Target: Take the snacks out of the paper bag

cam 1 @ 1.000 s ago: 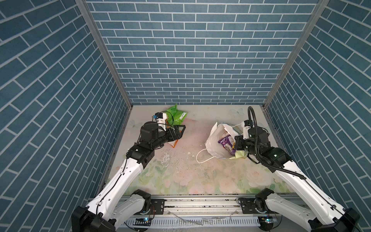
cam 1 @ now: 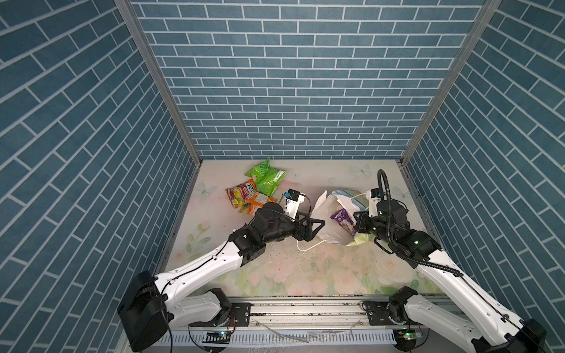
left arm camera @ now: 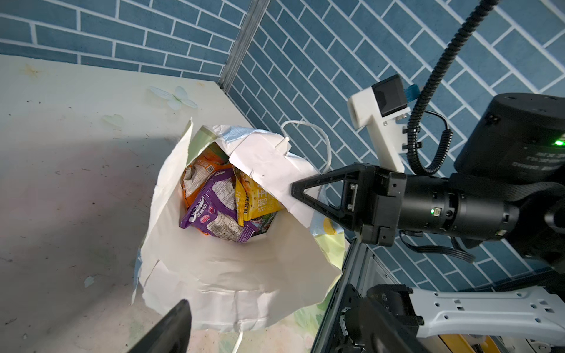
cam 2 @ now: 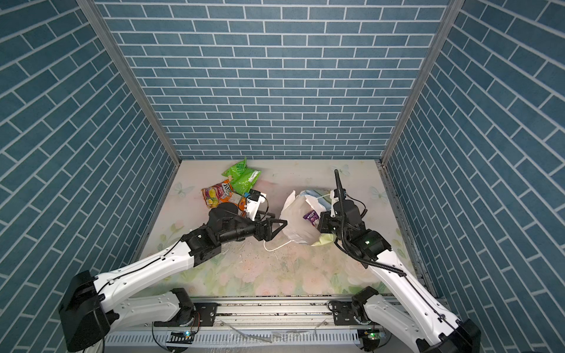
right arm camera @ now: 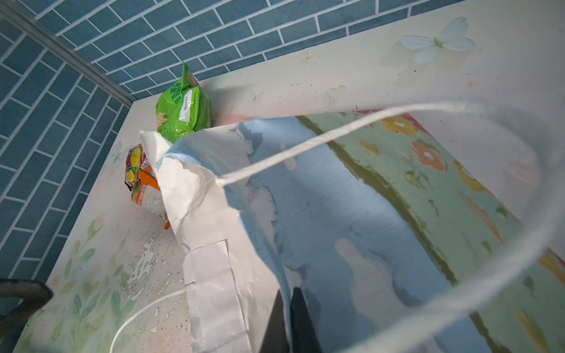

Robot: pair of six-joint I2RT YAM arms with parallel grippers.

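Observation:
The paper bag point(cam 1: 336, 206) lies on its side right of the table's middle, its white-lined mouth facing left. Inside it, the left wrist view shows a purple snack packet point(left arm camera: 213, 203), a yellow packet point(left arm camera: 257, 197) and an orange packet point(left arm camera: 200, 173); anything deeper is hidden. Just outside the mouth, my left gripper point(cam 1: 318, 228) is open and empty, fingers spread wide in its wrist view. My right gripper is shut on the bag's upper rim, the paper edge running between its fingertips.
Two green packets point(cam 1: 267, 177), a red-and-yellow packet point(cam 1: 241, 193) and an orange packet point(cam 1: 257, 201) lie on the table at the back left. A white cord handle point(cam 1: 310, 246) loops out before the bag's mouth. The front table is clear.
My left gripper has moved right, from beside the packets at the back left to the bag's mouth. The right arm has stayed nearly still at the bag's rim.

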